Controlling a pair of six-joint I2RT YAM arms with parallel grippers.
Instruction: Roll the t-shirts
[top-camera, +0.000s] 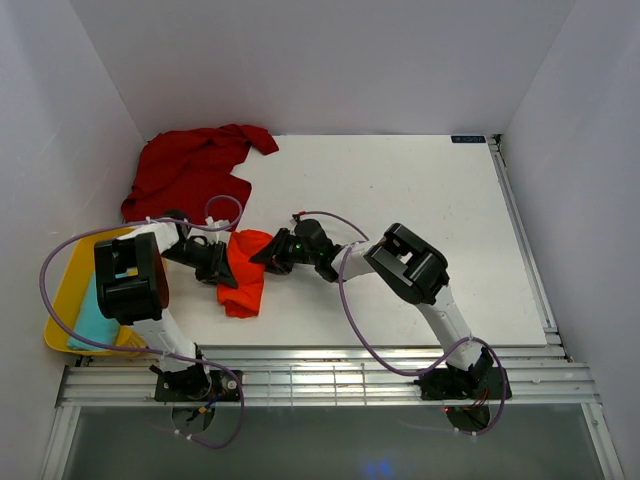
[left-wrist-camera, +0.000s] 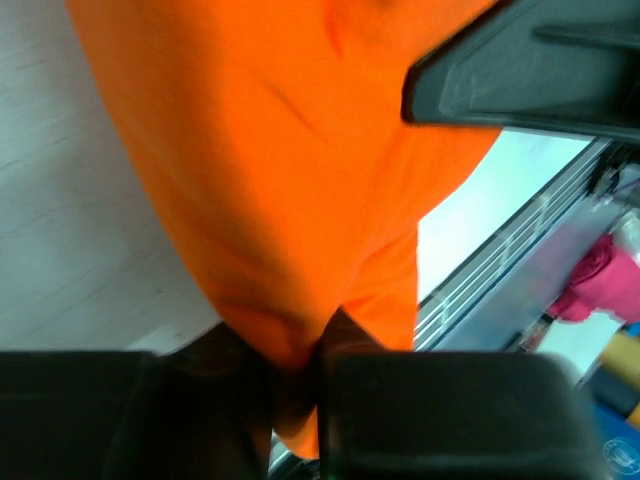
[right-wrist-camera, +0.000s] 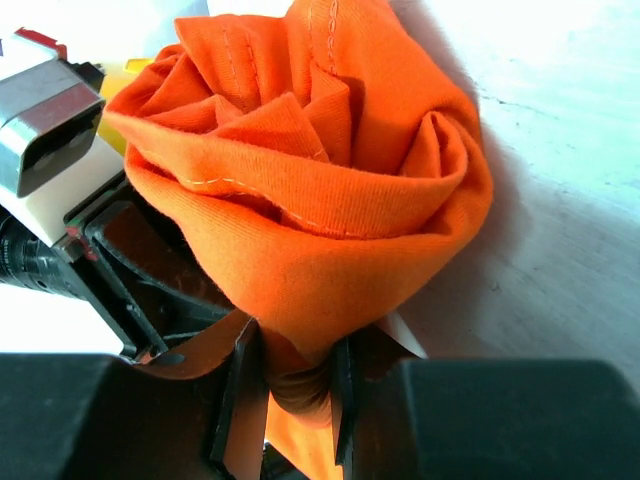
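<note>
An orange t-shirt (top-camera: 241, 295), bunched into a narrow bundle, lies on the white table at the left of the top view. My right gripper is shut on its upper part, the folded top bulging out beyond the fingers. My left gripper (top-camera: 218, 268) is at the bundle's left side; in the left wrist view the cloth runs down between its fingers, and how far they are closed is unclear. A dark red shirt (top-camera: 180, 170) lies loose at the back left.
A yellow bin (top-camera: 70, 300) with light blue cloth inside stands at the left edge. The centre and right of the white table (top-camera: 420, 180) are clear. A metal rail runs along the front edge.
</note>
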